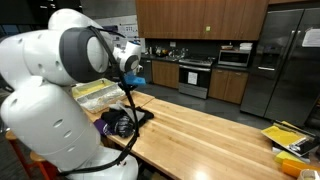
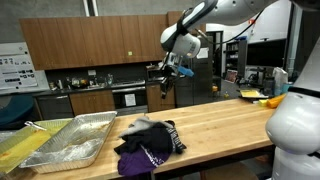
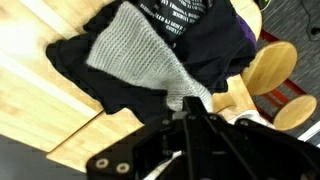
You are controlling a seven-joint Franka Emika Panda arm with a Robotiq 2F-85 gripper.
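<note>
A heap of clothes (image 2: 148, 140) lies on the wooden table, with grey, black and purple pieces. From above, the wrist view shows a light grey ribbed cloth (image 3: 135, 45) across black cloth (image 3: 75, 65), a black printed piece (image 3: 185, 15) beside it. My gripper is shut at the lower edge of that view, its tips overlapping the end of the grey cloth. In exterior view 2 the gripper (image 2: 167, 82) is high above the heap, with nothing seen hanging from it. In exterior view 1 the arm partly covers the heap (image 1: 120, 120).
A large grey tray (image 2: 75, 142) stands left of the clothes. Yellow items (image 1: 285, 137) lie at the table's far right. Between them the tabletop (image 1: 205, 135) is bare. Wooden stools (image 3: 290, 110) stand beside the table.
</note>
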